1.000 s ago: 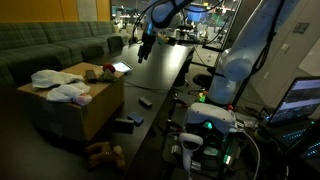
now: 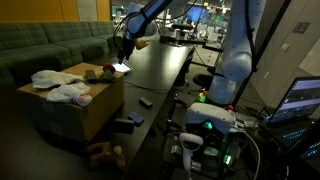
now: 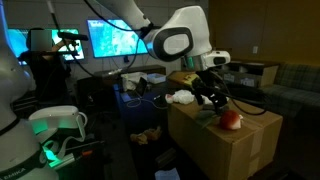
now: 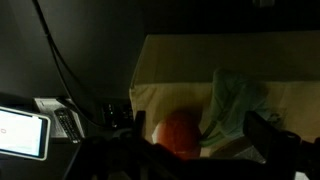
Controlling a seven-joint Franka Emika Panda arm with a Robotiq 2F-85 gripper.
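A red rounded object (image 4: 178, 133) sits on the cardboard box's top, with a grey-green cloth (image 4: 232, 105) beside it. In exterior view 2, the red object (image 3: 230, 120) is near the box's edge, the green cloth (image 3: 207, 117) next to it. My gripper is open above the box, its dark fingers apart on either side of the red object and cloth in the wrist view. Nothing shows held between them. In exterior view 1, the red object (image 2: 92, 74) looks small and dark.
The cardboard box (image 2: 78, 118) also carries crumpled white cloths (image 2: 57, 78). A brown item (image 2: 104, 155) and several small dark items lie on the dark tabletop in front. A grey sofa (image 2: 40, 45) stands behind the box.
In exterior view 1, my arm's end has shifted left, towards the box. The objects on the box and tabletop look unmoved.
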